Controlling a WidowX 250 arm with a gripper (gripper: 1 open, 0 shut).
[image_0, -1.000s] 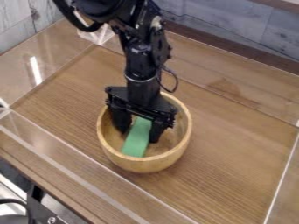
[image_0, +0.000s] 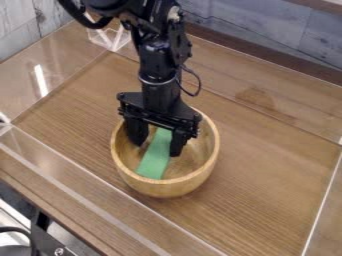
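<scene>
A tan oval bowl (image_0: 201, 180) sits on the wooden table, with a green elongated object (image_0: 155, 156) lying inside it. My black gripper (image_0: 156, 131) is lowered over the bowl from above, open, its two fingers on either side of the green object's upper part. Whether they touch it is hard to tell, and the gripper hides part of the bowl's far side.
The wooden table (image_0: 261, 150) is clear to the right and left of the bowl. A pale wall runs along the back, and a small clear item (image_0: 107, 35) is at the back left.
My gripper has risen slightly from its lower position in the bowl. The bowl and green object look almost unchanged.
</scene>
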